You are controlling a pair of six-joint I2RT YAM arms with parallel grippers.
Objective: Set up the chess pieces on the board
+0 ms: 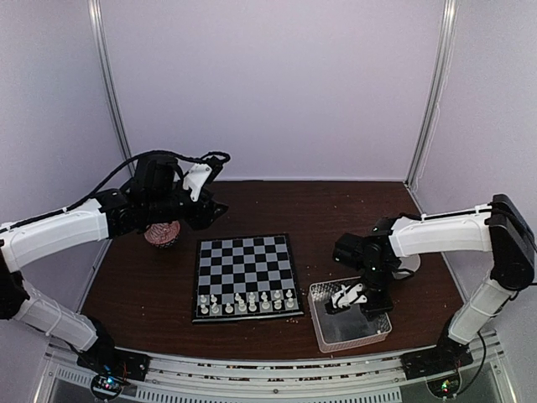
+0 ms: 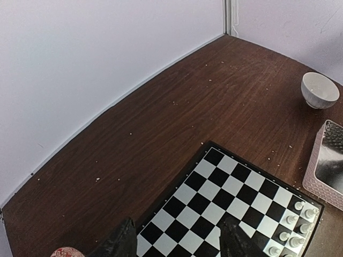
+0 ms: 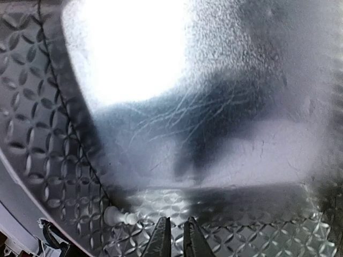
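The chessboard [image 1: 244, 264] lies mid-table with white pieces [image 2: 303, 227] along its near rows. My left gripper hangs open and empty in the air, up and left of the board. My right gripper is down inside the metal basket [image 1: 351, 336], its fingertips close together; whether anything is between them is hard to see. A white piece [image 3: 120, 217] lies in the basket's corner, left of those fingertips.
A white bowl [image 2: 319, 88] stands behind the basket, partly hidden by my right arm in the top view. A red patterned bowl [image 1: 160, 235] sits left of the board. The back of the table is clear.
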